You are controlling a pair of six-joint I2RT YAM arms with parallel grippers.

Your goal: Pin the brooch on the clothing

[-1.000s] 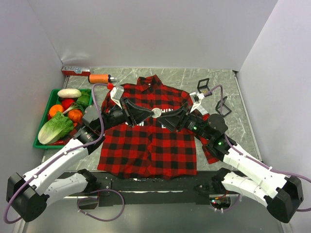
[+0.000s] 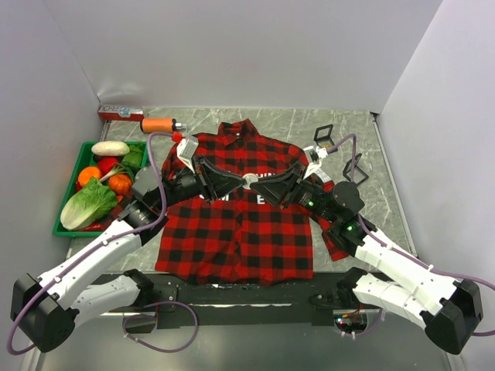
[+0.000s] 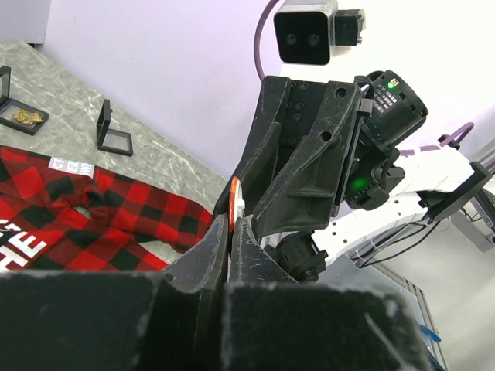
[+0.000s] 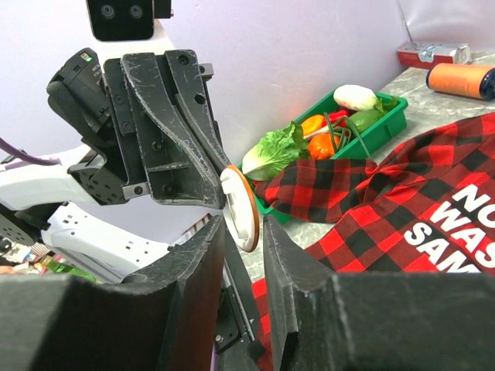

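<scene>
A round brooch [image 4: 240, 209], white with an orange rim, is held up above the shirt between my two grippers. My left gripper [image 2: 243, 182] is shut on its edge; in the left wrist view the brooch [image 3: 235, 202] appears nearly edge-on between the fingertips. From the other side comes my right gripper, its fingers parted, with the brooch's lower edge reaching into the gap. Whether a finger touches it cannot be told. Below lies the red and black checked shirt [image 2: 232, 251], spread flat; the arms cover part of its white lettering.
A green basket [image 2: 59, 219] of vegetables stands at the left. Behind it lie a red box [image 2: 121, 113] and an orange roll [image 2: 158, 125]. Two small black open cases [image 2: 323, 135] rest at the right, one showing gold-coloured pieces [image 3: 28, 117].
From one second ago, my right gripper has moved very slightly closer to the brooch. The left arm and the shirt look unchanged.
</scene>
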